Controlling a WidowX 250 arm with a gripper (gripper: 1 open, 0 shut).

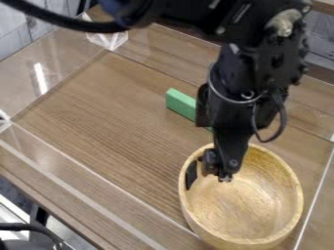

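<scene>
My gripper (214, 161) hangs down from the top right over the left part of a round wooden bowl (261, 210), its lower end at the bowl's upper-left rim. A small black object (192, 176) shows along the inside of that rim, partly behind the gripper. A green block (182, 103) lies on the wooden table behind the bowl, its right part hidden by the arm. The fingertips are dark and hard to make out against what lies behind them.
The wooden table (98, 137) is clear to the left. A pale basket-like object (107, 39) sits at the back left. Dark cables show at the top and bottom left edges.
</scene>
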